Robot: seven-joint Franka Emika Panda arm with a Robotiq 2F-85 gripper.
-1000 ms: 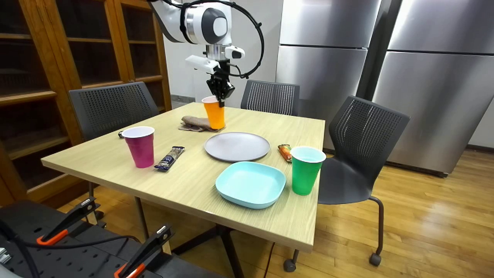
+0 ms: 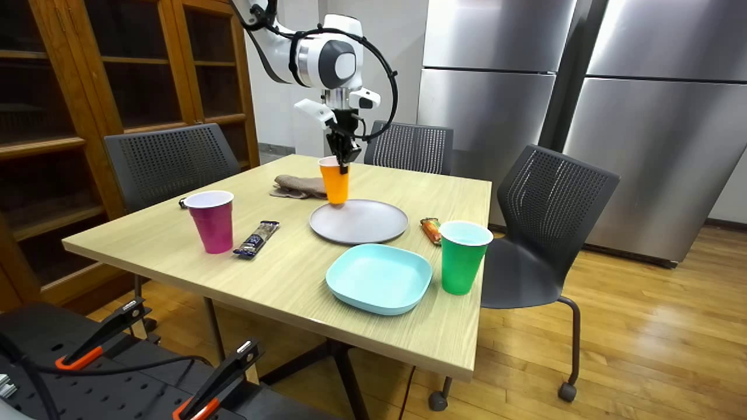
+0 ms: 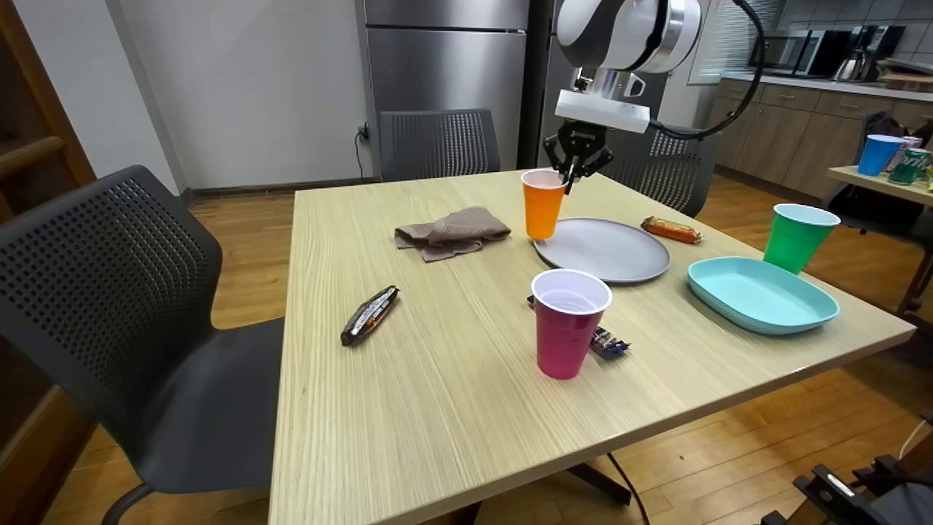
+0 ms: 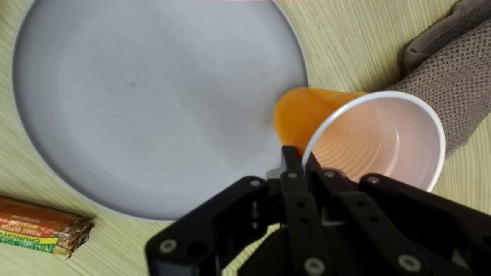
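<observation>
My gripper is shut on the rim of an orange cup (image 4: pixel 317 110), one finger inside the cup and one outside. The cup is empty, its white interior facing up toward the wrist camera. In the first exterior view the orange cup (image 2: pixel 336 185) is close to upright at the far edge of the grey plate (image 2: pixel 358 221). Seen from the wrist, its base overlaps the edge of the plate (image 4: pixel 161 110); whether it touches the plate I cannot tell. The second exterior view has the orange cup (image 3: pixel 542 213) at the plate's left side, beneath my gripper (image 3: pixel 568 179).
A brown cloth (image 3: pixel 453 232) lies close beside the cup. Around the plate are a turquoise tray (image 2: pixel 380 279), a green cup (image 2: pixel 462 259), a magenta cup (image 2: pixel 213 223), an orange-wrapped bar (image 3: pixel 671 230) and dark-wrapped bars (image 3: pixel 369 315). The table's left part has the magenta cup and dark-wrapped bars on it.
My gripper and the orange cup have moved right and toward the camera in the first exterior view, from beside the cloth to the plate's edge. The other objects have stayed put.
</observation>
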